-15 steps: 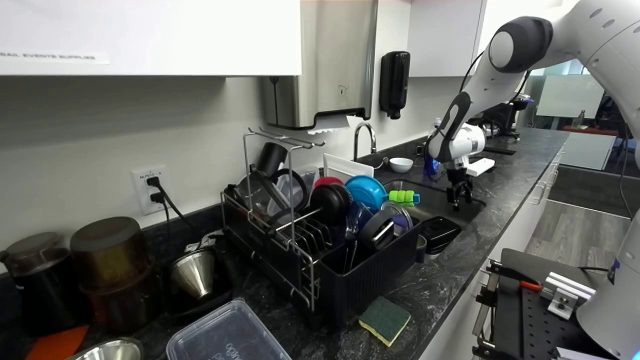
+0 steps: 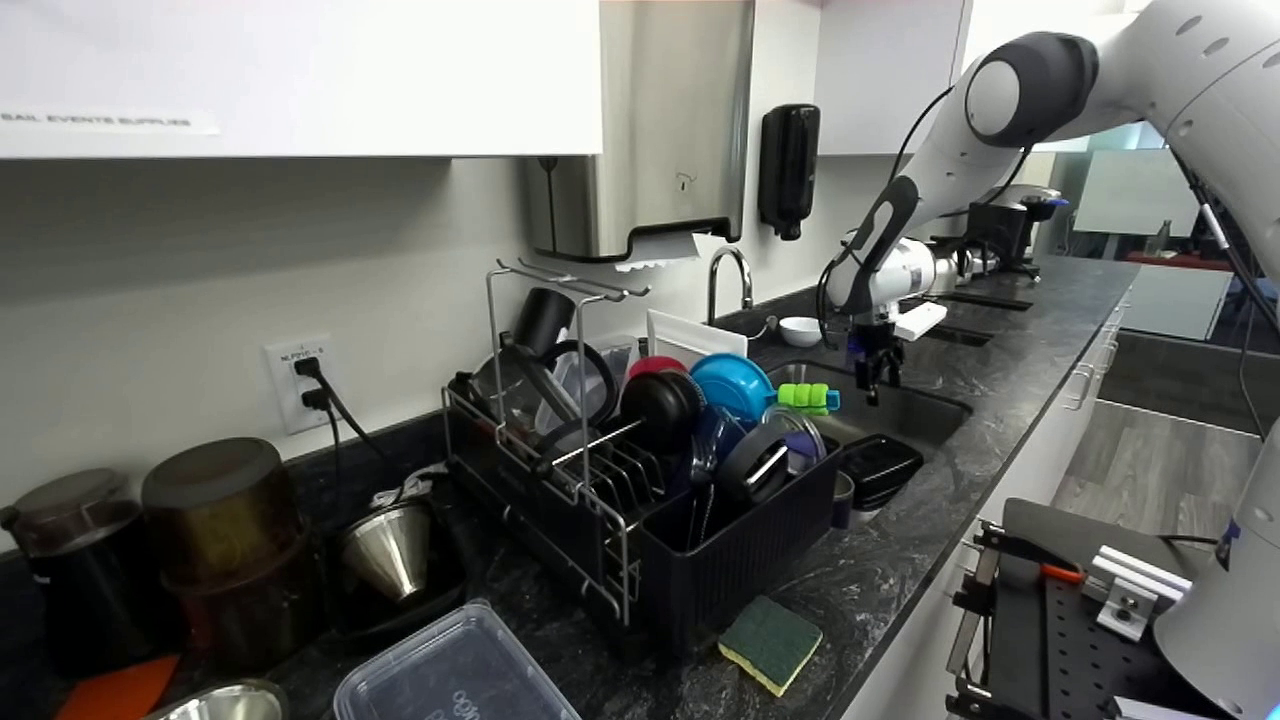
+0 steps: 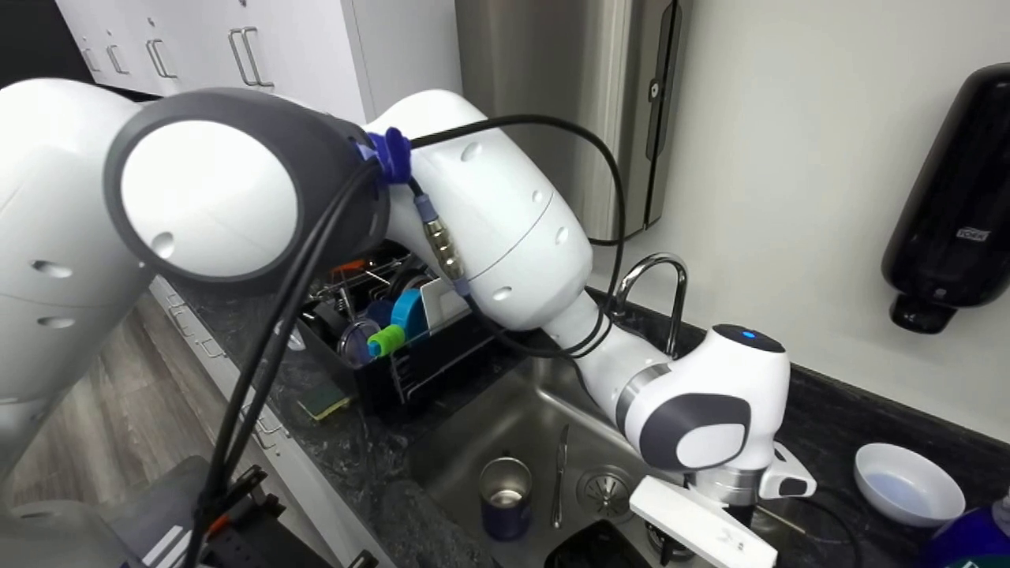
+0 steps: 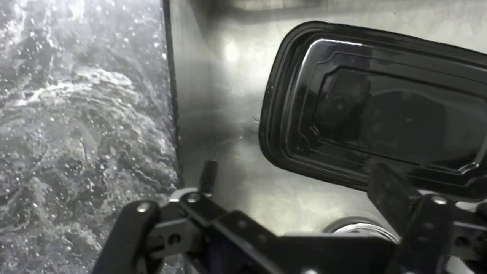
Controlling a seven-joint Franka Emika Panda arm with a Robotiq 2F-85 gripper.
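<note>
My gripper is open above the sink, its two dark fingers spread wide with nothing seen between them. In the wrist view, a black rectangular plastic container (image 4: 397,109) lies in the steel sink (image 4: 228,100), beyond the fingers and to the right. The right finger (image 4: 388,191) overlaps its near edge in that view; whether they touch cannot be told. From exterior view 1, the gripper (image 2: 882,370) points down over the sink's far part. In exterior view 2 the fingers are out of sight, while the container (image 3: 598,547) shows at the bottom edge.
A dark blue steel cup (image 3: 504,497) and a knife (image 3: 559,473) are in the sink. Beside it stands a full black dish rack (image 2: 732,576), with a sponge (image 2: 771,644) in front. A white bowl (image 3: 909,483) sits near the wall. The faucet (image 3: 679,293) rises behind the sink.
In exterior view 1, the gripper and forearm have shifted left and slightly up. The container, rack and bowl look unmoved.
</note>
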